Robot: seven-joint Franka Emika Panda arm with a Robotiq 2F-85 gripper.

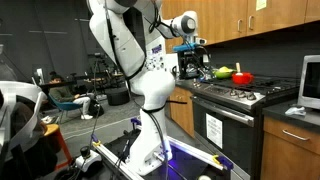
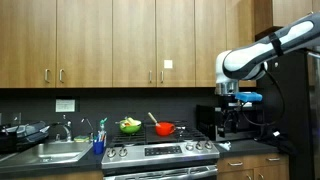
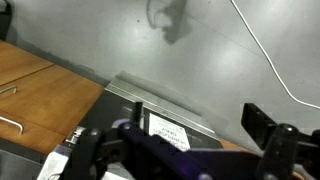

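In the wrist view, my gripper has its two dark fingers wide apart at the bottom of the picture, and nothing shows between them. Below it the camera sees grey floor, wooden cabinet fronts and an appliance edge. From the side, the gripper [image 1: 193,70] hangs in the air in front of the kitchen counter, clear of the cookware. A red pot [image 2: 165,128] stands on the stove [image 2: 160,153]. To its left in the second exterior view is a green bowl [image 2: 130,127] with something yellowish in it.
A sink [image 2: 57,152] with a faucet lies left of the stove, with bottles [image 2: 101,137] between them. Wooden wall cabinets [image 2: 110,70] run above. A microwave [image 1: 310,82] stands on the counter at right. A white cable [image 3: 262,50] crosses the floor.
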